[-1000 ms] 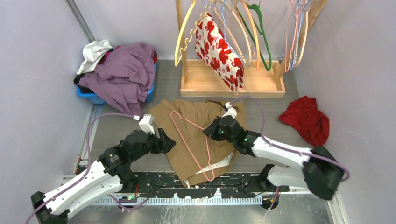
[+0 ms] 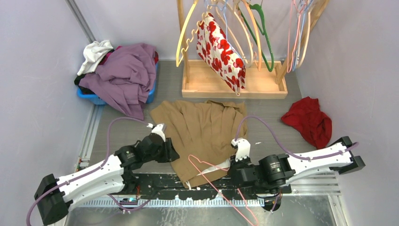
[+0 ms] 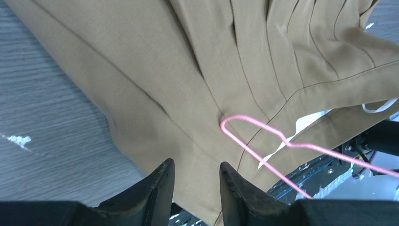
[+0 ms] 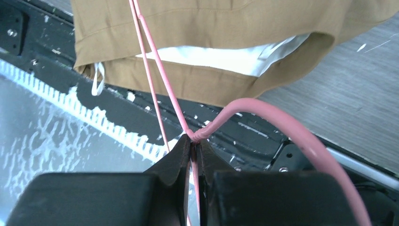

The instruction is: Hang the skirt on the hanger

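The brown pleated skirt lies spread on the grey floor, its waist opening toward the front edge, where a white lining shows. My right gripper is shut on the pink wire hanger at the base of its hook. One shoulder end of the hanger reaches over the skirt's front part; the rest sticks out past the front edge. At the skirt's left side, my left gripper stands part open over the cloth, with no cloth visibly pinched between its fingers.
A wooden rack at the back carries several hangers and a red-flowered cloth. Back left stands a blue basket heaped with clothes. A dark red cloth lies on the right.
The right gripper has drawn the hanger toward the front and right, from above the skirt's middle to its front edge. My left gripper has shifted slightly to the right and forward.
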